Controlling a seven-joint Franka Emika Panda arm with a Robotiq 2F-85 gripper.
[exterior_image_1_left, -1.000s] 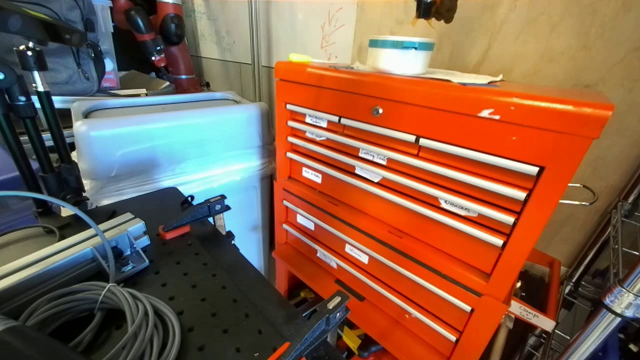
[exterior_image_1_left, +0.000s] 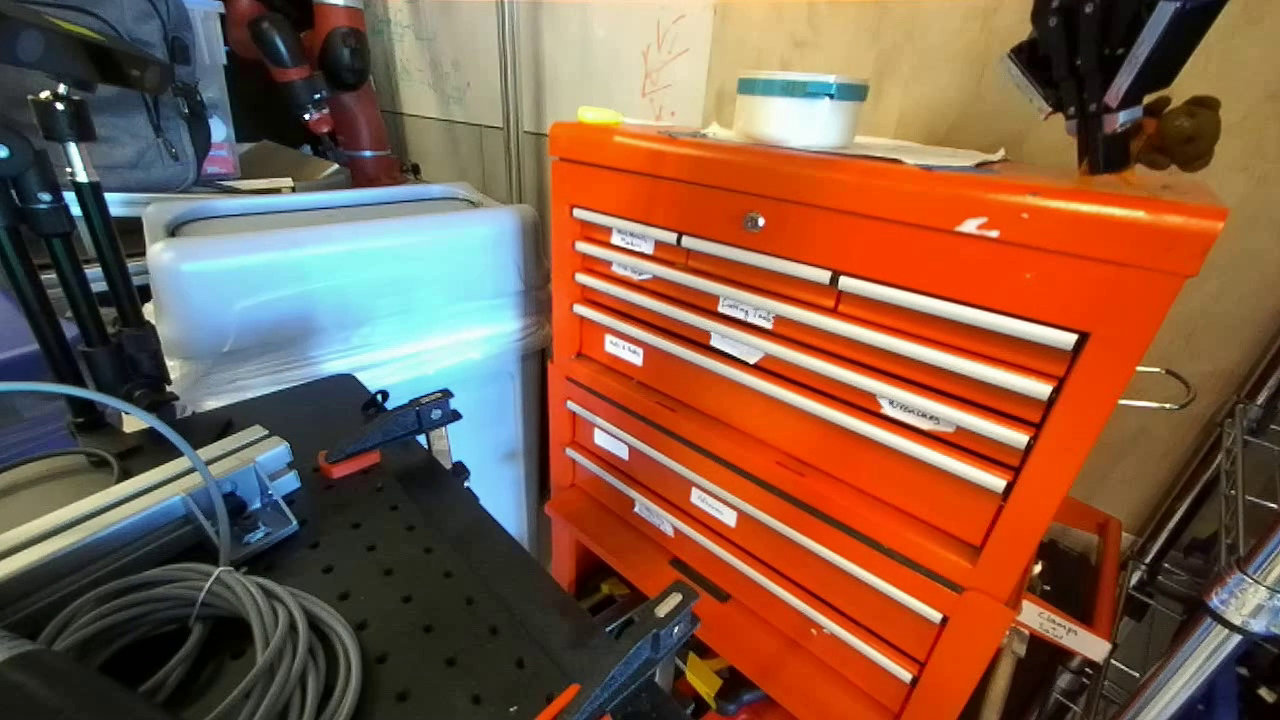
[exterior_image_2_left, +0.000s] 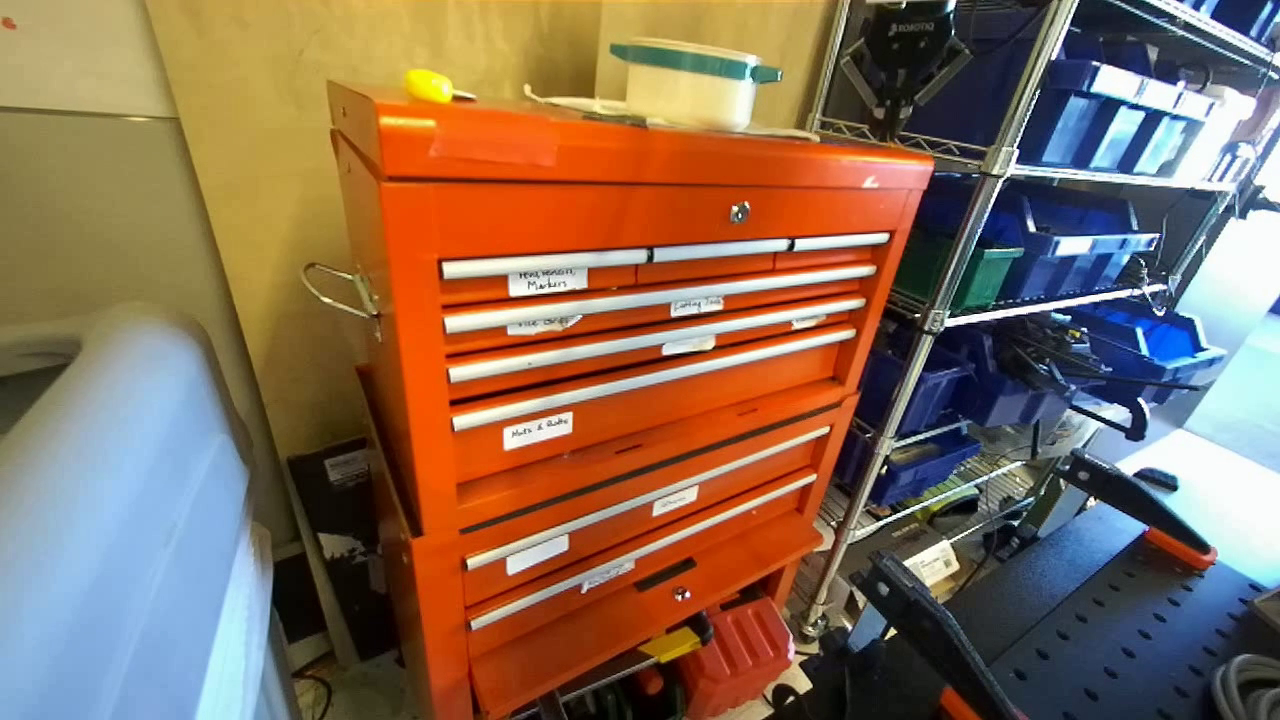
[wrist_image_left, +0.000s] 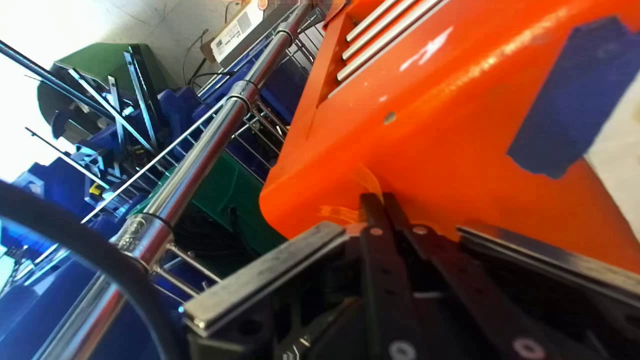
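Note:
My gripper (exterior_image_1_left: 1105, 166) points down at the top of the orange-red tool chest (exterior_image_1_left: 912, 348), near its right end. Its fingers are closed together in the wrist view, with thin orange strands (wrist_image_left: 370, 180) showing at the tips. A small brown toy bear (exterior_image_1_left: 1182, 132) is right beside the fingers in exterior view 1; the wrist view does not show it, and how it joins the strands is hidden. Exterior view 2 shows the gripper from the front, its fingertips close to the chest top. Whether the bear touches the chest is hard to tell.
A white tub with a teal rim (exterior_image_2_left: 692, 86) stands on papers at mid-chest, with a yellow object (exterior_image_2_left: 428, 85) near the other end. Blue tape (wrist_image_left: 576, 96) lies near the gripper. Wire shelving with blue bins (exterior_image_2_left: 1086, 234) is close beside the chest.
In exterior view 1 my gripper has come down and to the right, from above the tub to the right end of the chest top. The brown bear has moved along with it.

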